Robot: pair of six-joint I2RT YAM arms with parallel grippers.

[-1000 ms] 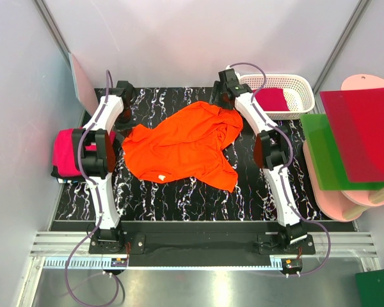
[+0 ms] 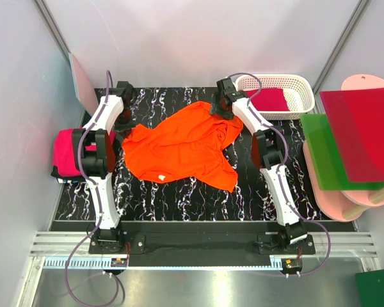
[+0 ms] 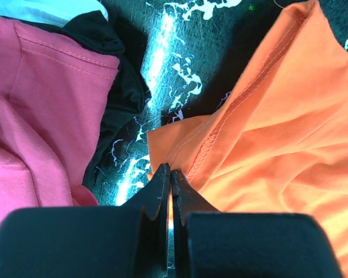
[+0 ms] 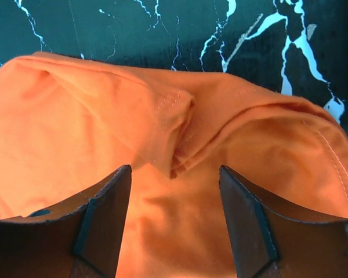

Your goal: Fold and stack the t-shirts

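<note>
An orange t-shirt [image 2: 179,144] lies spread and wrinkled across the middle of the dark marbled table. At its left corner my left gripper is shut, with folds of the orange cloth converging at its fingertips. Over the shirt's upper right part hangs my right gripper, its fingers apart. A folded-over flap [image 4: 171,130] of the shirt stands up in front of that gap, and no cloth is gripped there.
Folded pink and dark clothes [image 2: 64,153] are piled at the left, close to the left arm. A white basket [image 2: 301,96] at the back right holds a red cloth [image 2: 269,100]. Bare table [image 2: 160,208] shows along the front.
My right gripper has shifted slightly forward and lower over the shirt's upper right part. The left arm and the shirt look the same.
</note>
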